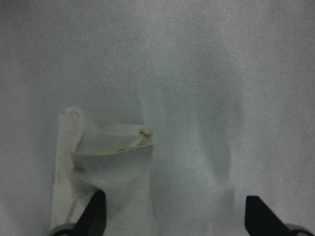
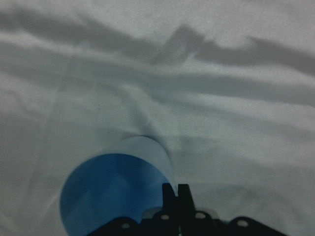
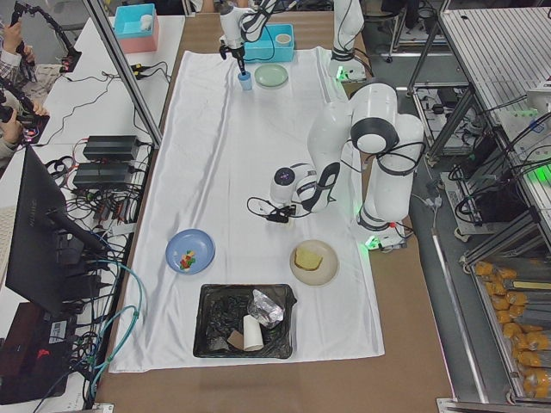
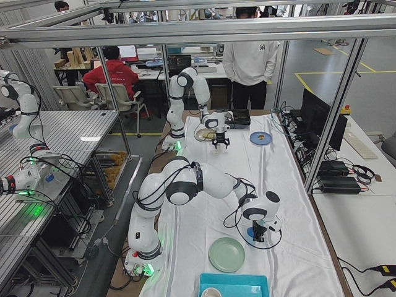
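Note:
A crumpled white paper (image 1: 108, 182) lies on the cloth in the left wrist view. My left gripper (image 3: 278, 217) stands open just above it, one finger over the paper, the other over bare cloth (image 1: 177, 216). At the table's far end in the camera left view is a light blue cup (image 3: 245, 82). My right gripper (image 4: 258, 236) is at that cup (image 2: 108, 191), its fingertips shut at the rim. Whether the rim is between them I cannot tell.
A blue plate (image 3: 189, 233) with small food pieces, a beige plate (image 3: 318, 275) with a yellow item and a black lined bin (image 3: 215, 335) stand near the left gripper. A green plate (image 4: 226, 263) and turquoise tray (image 4: 241, 291) are beside the right arm. Mid-table is clear.

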